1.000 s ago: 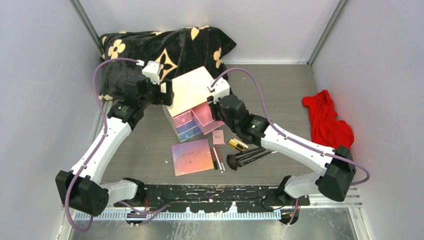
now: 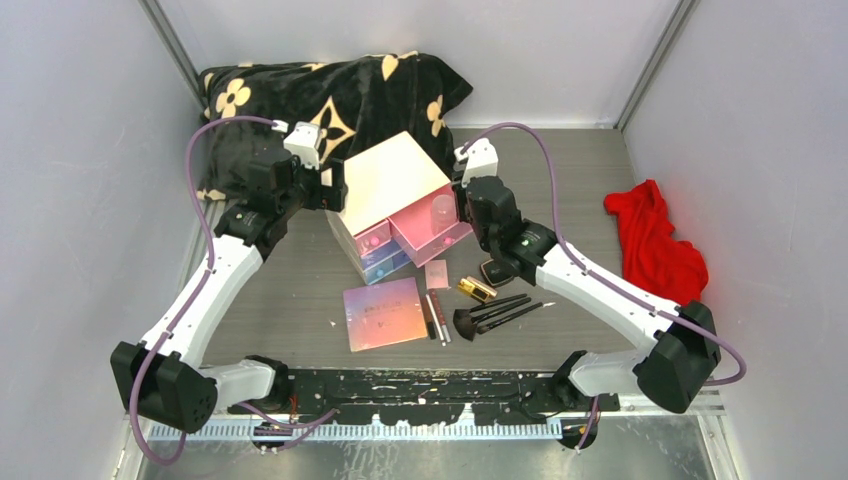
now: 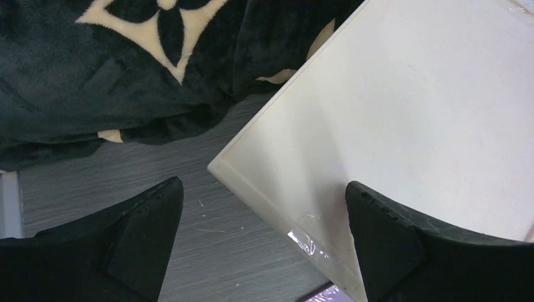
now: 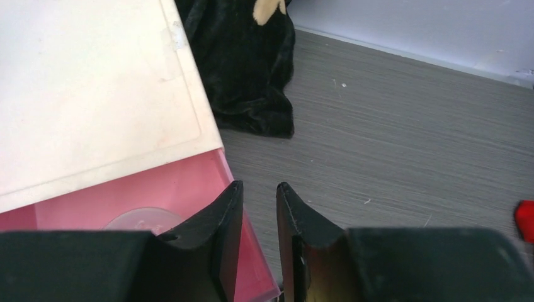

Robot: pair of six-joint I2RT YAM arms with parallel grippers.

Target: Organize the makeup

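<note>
A white-topped organizer (image 2: 390, 170) has its pink drawer (image 2: 425, 235) pulled out, holding a clear round item (image 2: 444, 210). My left gripper (image 2: 330, 185) stands open over the organizer's left corner. My right gripper is at the drawer's right side; what is between its fingers is hidden. In the top view lie a gradient palette (image 2: 385, 312), pink compact (image 2: 436, 274), gold item (image 2: 477, 289), dark compact (image 2: 494, 271), pencils (image 2: 439, 315) and several brushes (image 2: 500, 312).
A black patterned cushion (image 2: 280, 100) lies behind the organizer. A red cloth (image 2: 650, 250) is at the right. Bare table (image 2: 570, 170) shows at the back right and left front.
My right gripper has moved right, and the organizer has turned a little to the right, with the clear round item now visible. My left arm has not moved.
</note>
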